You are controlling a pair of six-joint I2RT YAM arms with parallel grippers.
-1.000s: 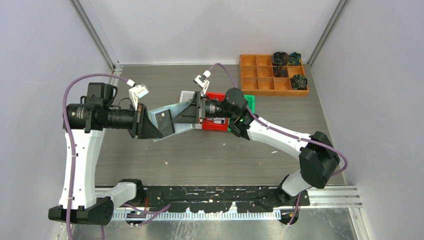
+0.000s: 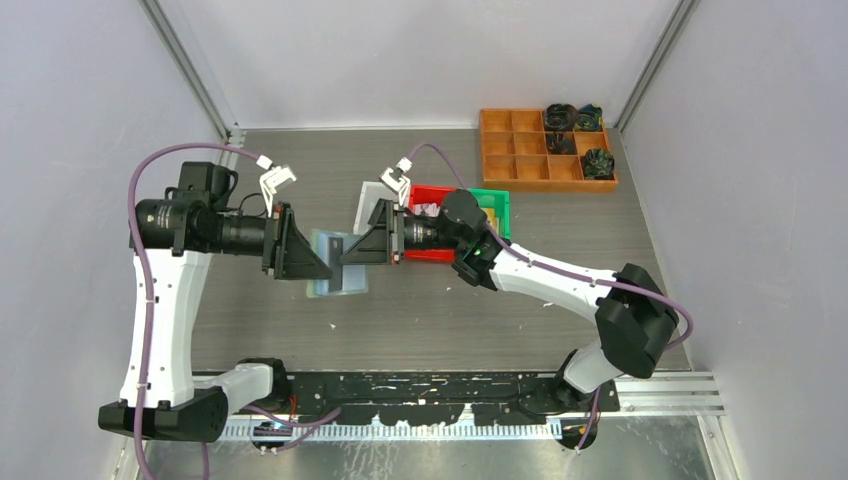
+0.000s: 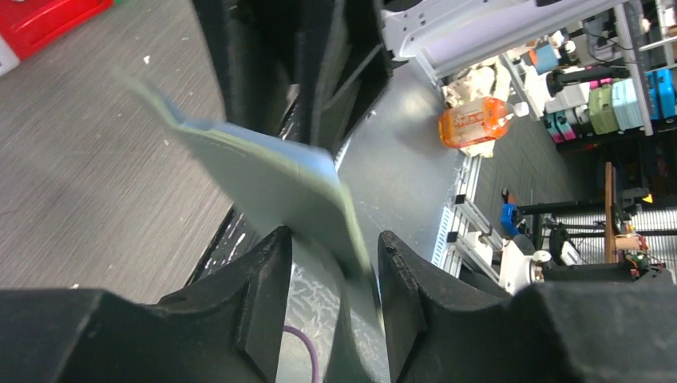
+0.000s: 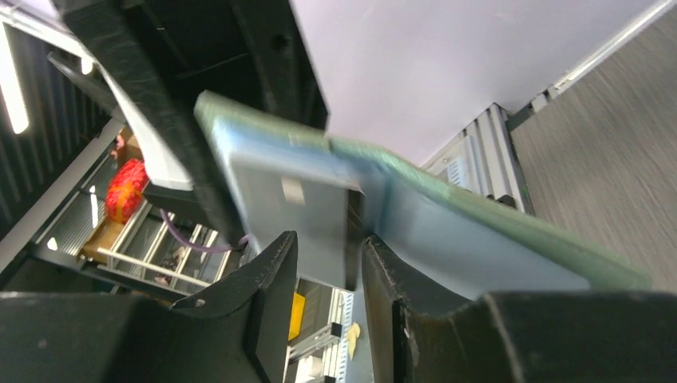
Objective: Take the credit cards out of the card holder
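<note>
Between my two grippers, above the table, hangs the card holder [image 2: 353, 281], a pale blue, translucent, flexible thing with a greenish edge. A dark strip shows on it in the top view. In the right wrist view a grey card [image 4: 275, 211] with a dark edge lies against the holder. My right gripper is shut, pinching the holder near that edge; whether the card is also caught cannot be told. My left gripper is part open, and the holder's blurred sheet [image 3: 279, 179] passes between its fingers with space beside it.
Behind the right gripper stand a red bin [image 2: 430, 254] and a green bin [image 2: 502, 212], with a white container [image 2: 368, 200] beside them. An orange compartment tray [image 2: 515, 184] sits at the back right. The table's front middle is mostly clear.
The holder has turned and looks narrower between the grippers, its broad dark panel now a thin strip. The right gripper has shifted slightly left and towards the front.
</note>
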